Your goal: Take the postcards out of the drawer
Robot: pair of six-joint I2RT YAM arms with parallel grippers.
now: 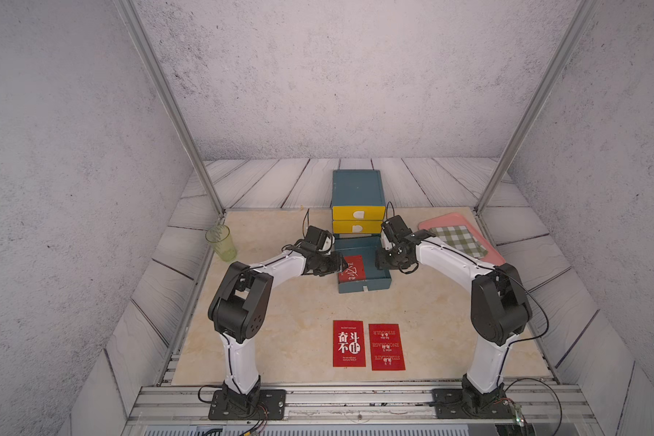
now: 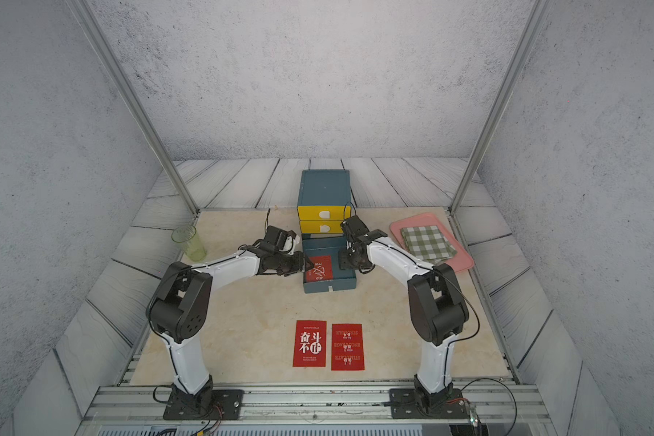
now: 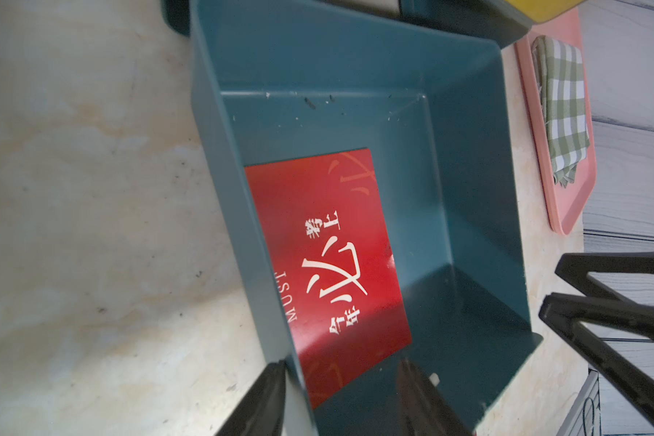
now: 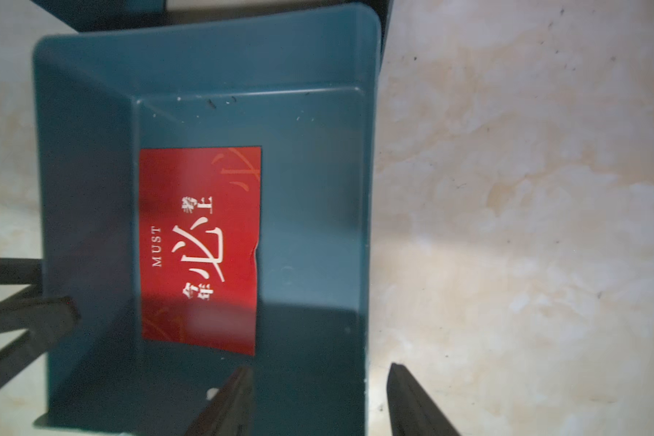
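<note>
A red postcard (image 3: 327,276) lies in the pulled-out blue drawer (image 4: 305,181), against its left wall. My left gripper is open over that left wall. My right gripper stands part open over the drawer's right wall, with nothing seen held between its fingers. Two more red postcards (image 1: 348,343) lie side by side on the table in front of the drawer.
The drawer unit (image 1: 357,189) with yellow fronts stands behind. A green glass (image 1: 221,243) is at the left, a pink tray (image 2: 457,258) with a checked cloth at the right. The table between drawer and front postcards is clear.
</note>
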